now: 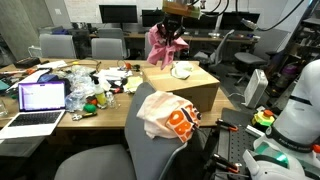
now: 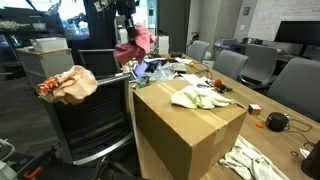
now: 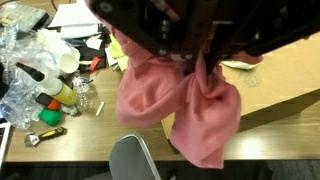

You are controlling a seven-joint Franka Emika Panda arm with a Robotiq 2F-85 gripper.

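A pink cloth (image 1: 166, 45) hangs bunched in the air, and my gripper (image 1: 178, 27) is shut on its upper part. In exterior view 2 the cloth (image 2: 133, 45) dangles above the left end of a cardboard box (image 2: 190, 140). The wrist view is largely filled by the pink cloth (image 3: 195, 100), which hides the fingertips. On the box top lies a pale yellow-white cloth (image 2: 203, 97), apart from the pink one. An orange-and-white cloth (image 1: 170, 117) is draped over the back of a grey chair (image 1: 140, 140).
A laptop (image 1: 41, 105) stands on the wooden table's left part. Bottles, a round green object (image 3: 50, 117) and plastic bags clutter the table beside the box. White cloth (image 2: 252, 160) lies on the table near the box.
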